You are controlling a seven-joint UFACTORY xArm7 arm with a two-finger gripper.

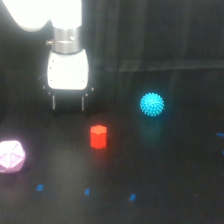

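My gripper (68,101) hangs at the upper left of the camera view, white with two thin fingers spread apart and nothing between them. A red block (98,136) stands on the dark surface below and to the right of the fingers. To the right, a cyan spiky ball (152,104) rests farther back. A pink faceted ball (10,156) lies at the left edge, partly out of frame.
Several small blue marks lie on the dark floor (150,170) in the front and at the right edge. The middle and right front are otherwise clear.
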